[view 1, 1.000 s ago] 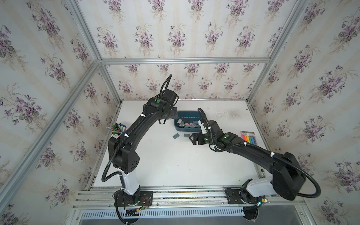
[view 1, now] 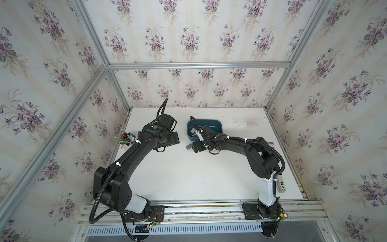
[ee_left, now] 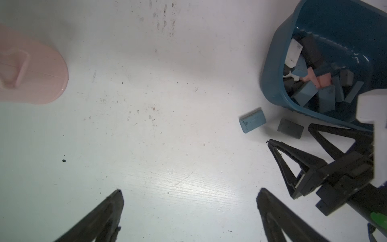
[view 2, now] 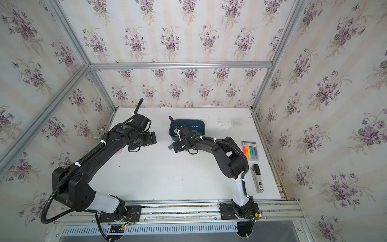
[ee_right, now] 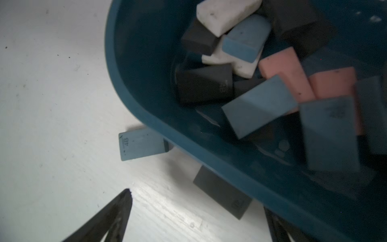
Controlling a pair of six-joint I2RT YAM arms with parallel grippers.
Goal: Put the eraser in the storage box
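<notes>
The dark teal storage box holds many blue, black, white and pink erasers. Outside its near side, a blue eraser and a dark grey eraser lie on the white table. My right gripper is open, low over these two, its fingers straddling the dark grey eraser's area beside the box rim. My left gripper is open and empty, raised to the left of the box over bare table.
A pink container stands at the left, near pens. Coloured markers and a stapler lie along the right edge. The middle front is clear.
My right gripper has moved left and toward the box, by the loose erasers. My left arm has swung left and down, away from above the box.
</notes>
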